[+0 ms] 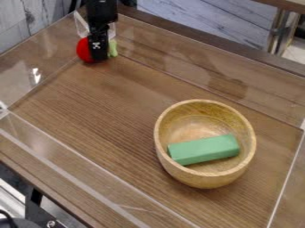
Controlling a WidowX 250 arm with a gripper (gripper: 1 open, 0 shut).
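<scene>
At the top left of the camera view, a round red object (86, 50) with a small pale green part beside it sits on the wooden table. The black gripper (98, 44) is down at it, its fingers over the red object. Whether they touch or grip it is unclear at this size.
A wooden bowl (168, 122) with a green block (205, 150) in it stands at the lower right. The middle and lower left of the table (95, 125) are bare. A grey wall runs along the upper left edge.
</scene>
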